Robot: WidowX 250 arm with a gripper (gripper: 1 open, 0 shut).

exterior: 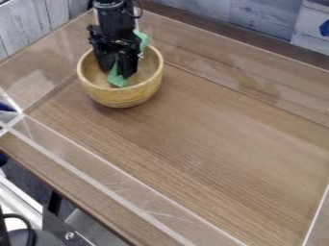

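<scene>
A wooden bowl (121, 94) stands near the top left of the table. My black gripper (112, 58) reaches down from the top edge into the bowl, over a green object (118, 78) that sits inside it. Part of the green also shows behind the gripper at the right. The fingers are dark and overlap the green object, so whether they touch it is unclear.
The wooden table (213, 159) is clear to the right and in front of the bowl. A white-grey panel stands at the top right, and cables and a grey part lie at the bottom left, off the table.
</scene>
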